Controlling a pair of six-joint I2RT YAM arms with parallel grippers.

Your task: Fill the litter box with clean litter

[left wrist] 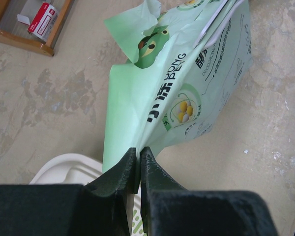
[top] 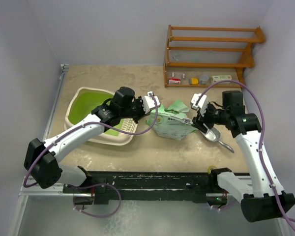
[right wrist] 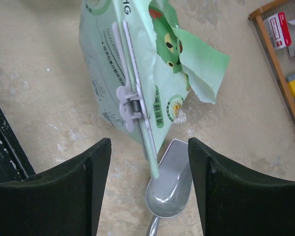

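A green litter bag [top: 172,126] with a torn top flap stands mid-table, a white clip strip along its top edge. My left gripper is shut on the bag's folded top at its left end. My right gripper is open at the clip's right end, which lies between the fingers in the right wrist view. The litter box [top: 83,105], green inside with a cream rim, sits at left, partly under my left arm. A metal scoop [right wrist: 169,191] lies just right of the bag.
A wooden rack [top: 211,64] with small boxes stands at the back right. Walls close in the back and both sides. Bare table shows in front of the bag and at back left.
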